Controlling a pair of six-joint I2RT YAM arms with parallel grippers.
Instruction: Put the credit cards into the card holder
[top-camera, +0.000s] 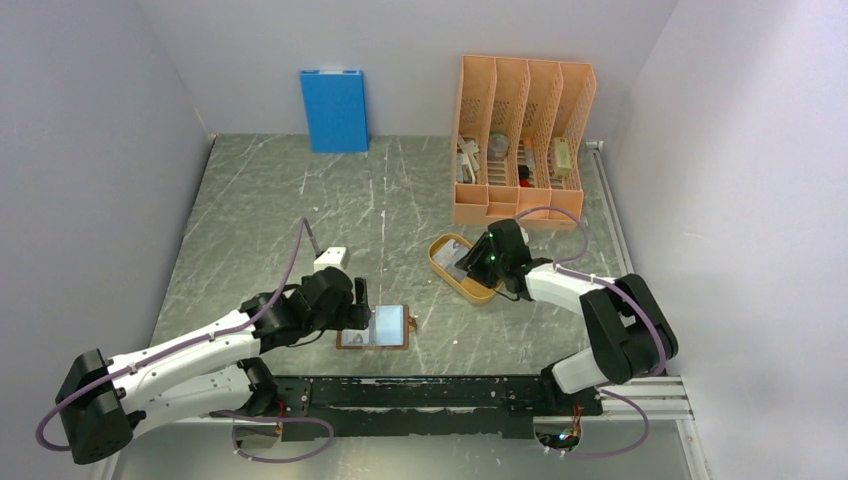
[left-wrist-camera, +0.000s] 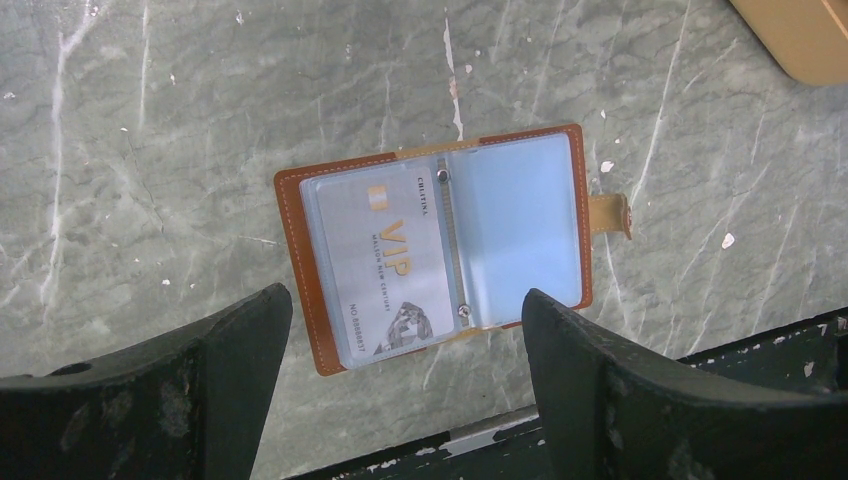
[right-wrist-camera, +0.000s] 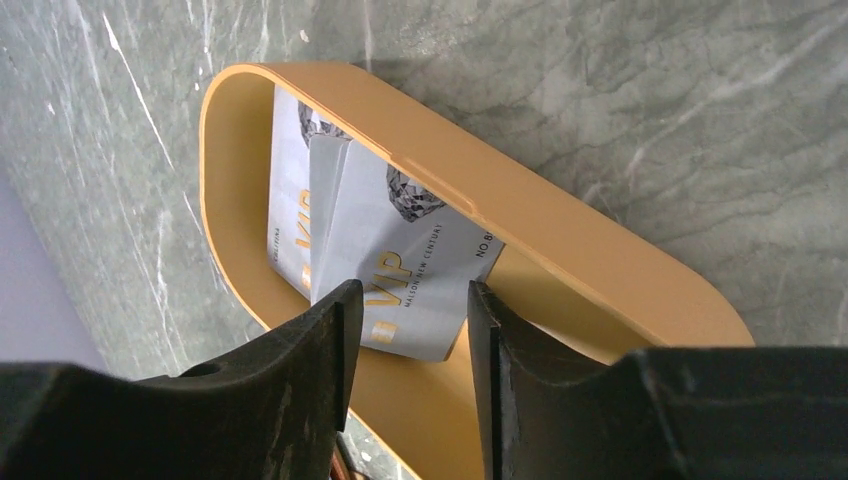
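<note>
The card holder (left-wrist-camera: 515, 220) lies open on the marble surface, a VIP card (left-wrist-camera: 385, 265) in its left sleeve and the right sleeve pale blue. My left gripper hangs open above it, nothing between its fingers. In the right wrist view, several silver VIP cards (right-wrist-camera: 420, 260) lie stacked in an orange tray (right-wrist-camera: 620, 280). My right gripper is part open over the top card's lower portion, its fingertips apart; whether they touch the card I cannot tell.
A peach organizer (top-camera: 510, 205) with odd items stands at the back right, a blue box (top-camera: 335, 110) at the back. The back left of the surface is clear.
</note>
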